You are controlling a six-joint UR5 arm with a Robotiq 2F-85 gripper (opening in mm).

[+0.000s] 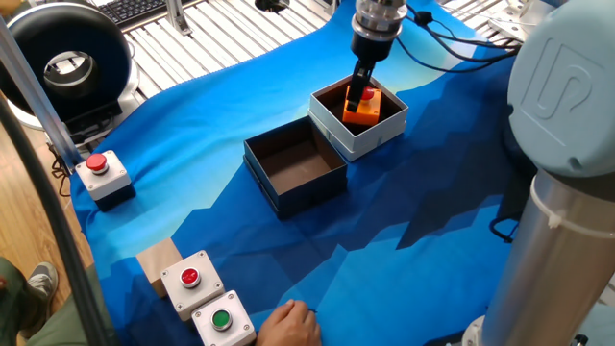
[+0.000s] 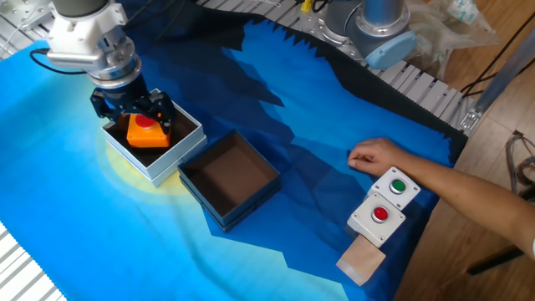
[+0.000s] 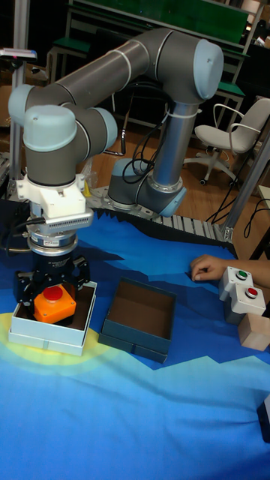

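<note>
An orange box with a red push button (image 1: 361, 108) sits inside the light grey-white open box (image 1: 357, 146). My gripper (image 3: 54, 295) points down over it with its fingers spread, one to each side of the orange button box (image 3: 54, 308). From exterior view 2, the gripper (image 2: 134, 110) covers the back of the white box and part of the orange one (image 2: 148, 136). Whether the fingers touch the orange box cannot be made out. Beside the white box stands an empty dark open box (image 1: 294, 163).
A white box with a red button (image 1: 190, 279), one with a green button (image 1: 222, 320) and a wooden block (image 1: 157, 264) stand together near a person's hand (image 1: 289, 326). Another red-button box (image 1: 102, 176) is at the left edge. Blue cloth lies clear between.
</note>
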